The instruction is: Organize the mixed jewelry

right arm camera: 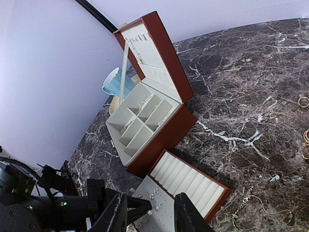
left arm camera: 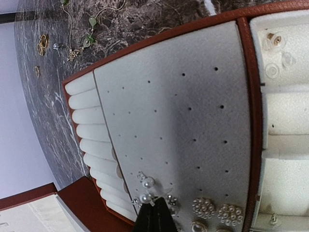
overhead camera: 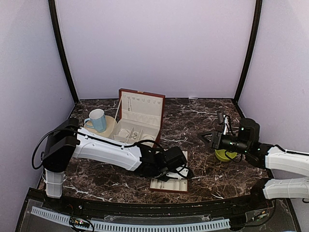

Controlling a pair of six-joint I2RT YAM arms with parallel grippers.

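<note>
The jewelry tray (left arm camera: 145, 121) lies on the marble table, with ring rolls (left arm camera: 91, 117), a pad of holes and open compartments. Over the pad's earring end, my left gripper is shut, its tips beside a pearl earring (left arm camera: 148, 182); whether they touch an earring is unclear. Pearl cluster earrings (left arm camera: 203, 208) sit on the pad close by. The jewelry box (right arm camera: 149, 113) stands with its lid up, a chain (overhead camera: 129, 104) hanging inside the lid. My right gripper (overhead camera: 207, 139) stays open and empty, above the table on the right.
Gold rings (left arm camera: 42, 44), a small stud (right arm camera: 274, 178) and a necklace with green leaves (left arm camera: 92, 21) lie loose beyond the tray. A blue mug (overhead camera: 97, 120) stands at the left, and a green bowl (overhead camera: 223, 155) sits under the right arm.
</note>
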